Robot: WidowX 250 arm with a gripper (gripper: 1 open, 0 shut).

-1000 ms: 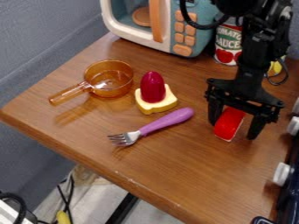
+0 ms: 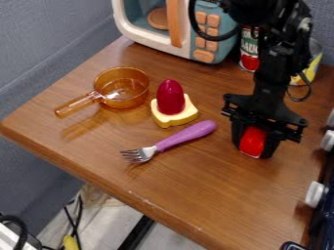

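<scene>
My black gripper (image 2: 257, 135) is down on the wooden table at the right, its fingers around a red cylindrical object (image 2: 252, 142), apparently a can, which stands between them. To its left lie a purple-handled fork (image 2: 183, 137) and a yellow sponge-like piece (image 2: 175, 116) with a dark red egg-shaped object (image 2: 170, 97) on it. An amber pan (image 2: 121, 90) with a handle sits farther left.
A toy microwave (image 2: 177, 24) stands at the back, with a red-and-white can (image 2: 249, 54) and a yellow container behind the arm. Dark equipment with white knobs borders the right edge. The front-left of the table (image 2: 156, 195) is clear.
The red object has become more upright between my fingers, and the gripper has shifted slightly with it. The other things have not moved.
</scene>
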